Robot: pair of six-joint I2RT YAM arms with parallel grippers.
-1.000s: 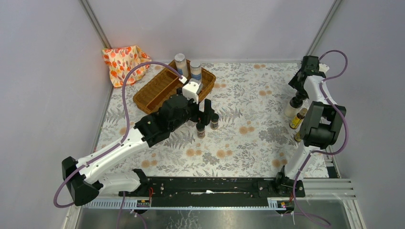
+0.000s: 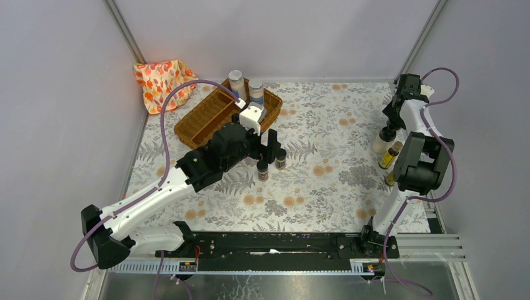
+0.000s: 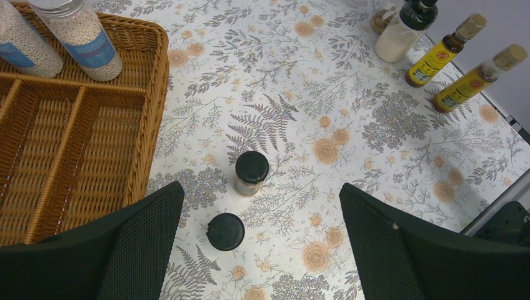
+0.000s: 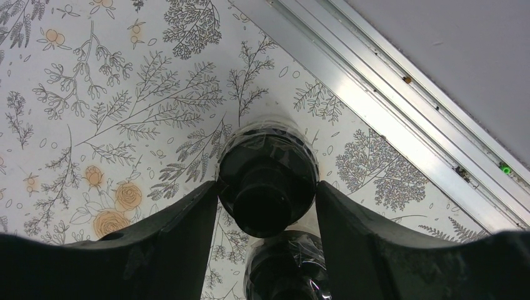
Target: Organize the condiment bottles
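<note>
My left gripper stands open above two small black-capped shakers, one nearer the middle (image 3: 252,169) and one lower (image 3: 225,232); nothing is held. At the far right, my right gripper has its fingers on either side of a black bottle cap (image 4: 265,169); whether they touch it is unclear. Just below that cap is a second black cap (image 4: 287,269). Behind them in the left wrist view stand a white-filled bottle (image 3: 395,40) and two yellow-labelled sauce bottles, one closer (image 3: 465,87) and one farther (image 3: 431,64).
The divided wicker basket (image 2: 186,128) holds two white-filled jars, left (image 2: 236,83) and right (image 2: 256,92), in its back section; its other visible sections are empty. An orange-patterned cloth (image 2: 164,84) lies at the back left. Mid-table is clear. A metal rail (image 4: 375,112) borders the right side.
The right gripper has shifted slightly to the right in the top view. My left arm and the visible bottles have stayed where they were.
</note>
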